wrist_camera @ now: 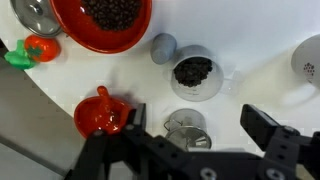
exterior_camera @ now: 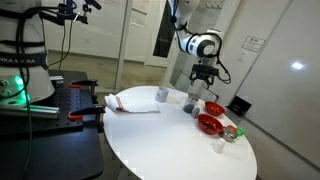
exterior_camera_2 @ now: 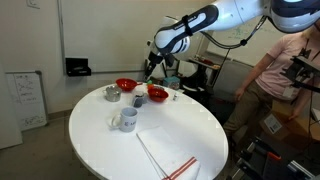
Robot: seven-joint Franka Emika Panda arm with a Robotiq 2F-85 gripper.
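My gripper is open above the table, its dark fingers spread wide with nothing between them. In exterior view 1 the gripper (exterior_camera: 208,75) hangs above the back part of the white table. Below it in the wrist view, a clear cup (wrist_camera: 198,92) holds dark bits, with a small grey cylinder (wrist_camera: 163,47) beside it. A red bowl (wrist_camera: 128,35) of dark beans lies at the top left. A second red bowl (wrist_camera: 88,116) with a red piece in it is at the left. A small metal pot with a handle (wrist_camera: 187,124) shows near the fingers.
A white mug (exterior_camera_2: 125,120) and a folded towel with a red stripe (exterior_camera_2: 168,152) lie on the table. A metal pot (exterior_camera_2: 112,94) stands by the bowls. A tomato (wrist_camera: 42,48) and a green piece (wrist_camera: 18,57) sit by it. The table's near part is clear.
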